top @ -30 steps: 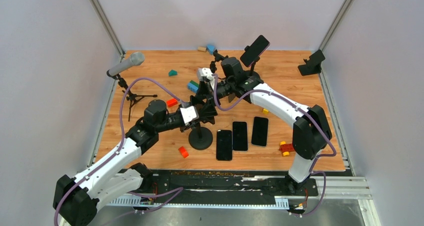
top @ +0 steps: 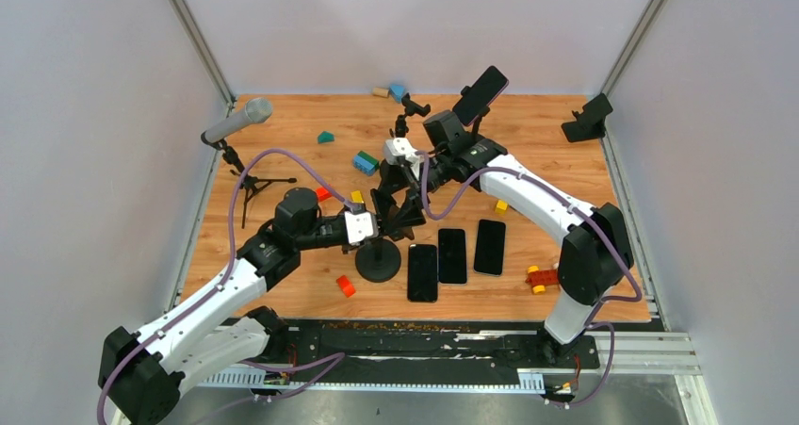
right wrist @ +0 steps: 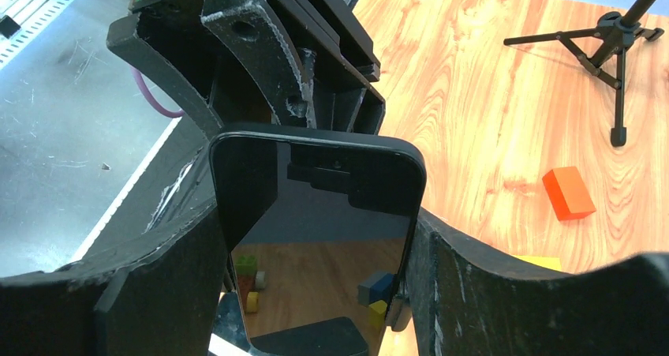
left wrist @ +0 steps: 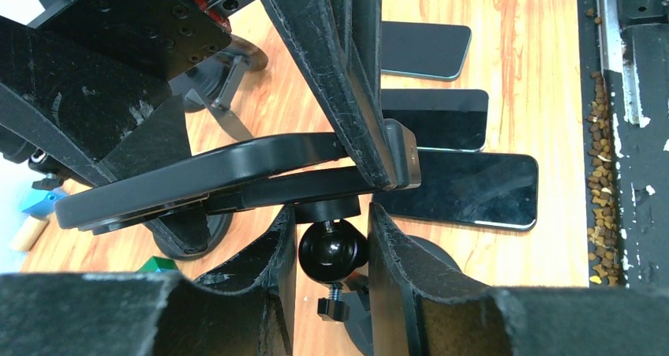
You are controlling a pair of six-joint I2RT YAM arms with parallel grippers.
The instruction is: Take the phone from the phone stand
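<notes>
At the centre of the top view both grippers meet above the round base of a phone stand (top: 376, 262). In the left wrist view my left gripper is around the stand's ball joint (left wrist: 323, 253), just under the mount; whether it grips firmly is unclear. Above, a phone in its holder (left wrist: 197, 170) lies almost flat, with the other gripper's black fingers over it. In the right wrist view the phone (right wrist: 315, 214) sits between the fingers of my right gripper; firm contact cannot be confirmed.
Three phones (top: 452, 255) lie at the front. Another phone (top: 481, 93) stands on a stand at the back right. A microphone on a tripod (top: 236, 123) is at the left, an empty holder (top: 589, 121) at the right, with loose blocks scattered about.
Both arms' wrists have moved slightly right and toward the table's front, together at the stand, over the last second.
</notes>
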